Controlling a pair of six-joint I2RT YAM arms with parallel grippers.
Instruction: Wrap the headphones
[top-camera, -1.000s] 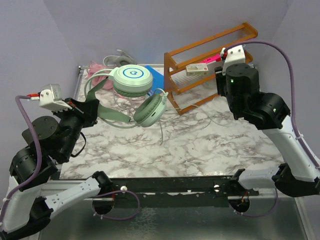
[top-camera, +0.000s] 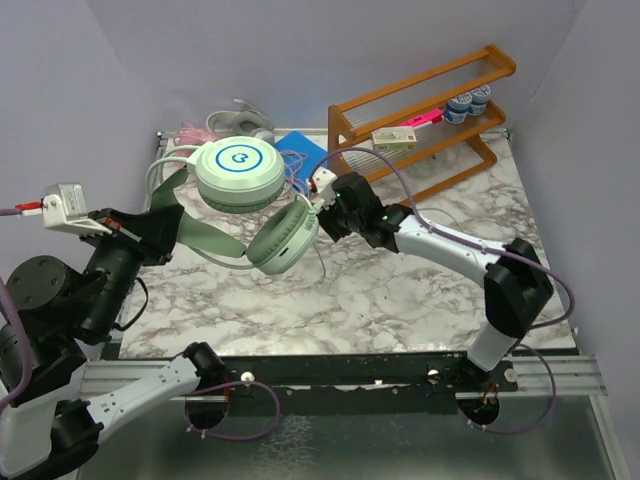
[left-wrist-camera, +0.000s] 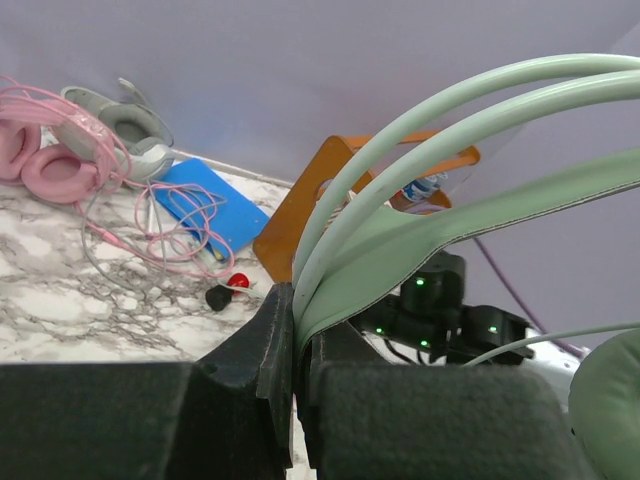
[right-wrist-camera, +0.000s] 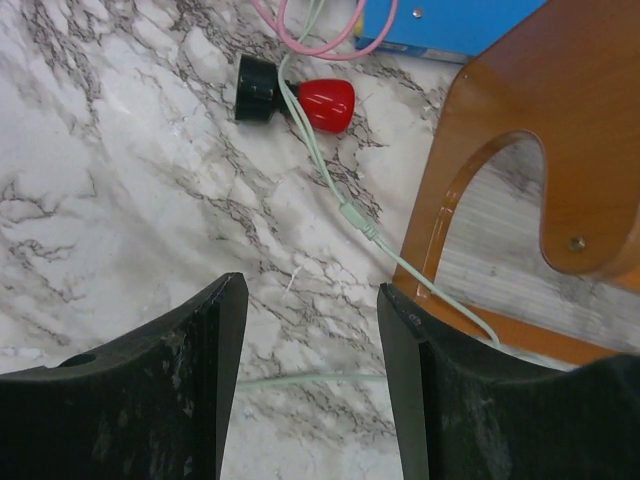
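Note:
Pale green headphones (top-camera: 240, 175) hang in the air at the left of the top view, the upper ear cup's logo facing up. My left gripper (top-camera: 160, 232) is shut on their headband (left-wrist-camera: 400, 245), as the left wrist view shows. Low over the table, right of the lower ear cup (top-camera: 285, 238), is my right gripper. It stands open in the right wrist view. Beneath it on the marble table, part of the pale green cable (right-wrist-camera: 310, 379) crosses the space between its fingers; another stretch of cable with a small slider (right-wrist-camera: 360, 219) runs beside the wooden rack.
The wooden rack (top-camera: 420, 100) stands at the back right. Pink headphones (left-wrist-camera: 60, 170), grey headphones (left-wrist-camera: 125, 125) and a blue box (left-wrist-camera: 215, 205) lie at the back left. A red-and-black object (right-wrist-camera: 327, 105) lies near the cable. The front marble (top-camera: 350, 310) is clear.
My right arm has swung left and down from above the rack's right side to near the ear cups. The left gripper has shifted slightly left with the headphones.

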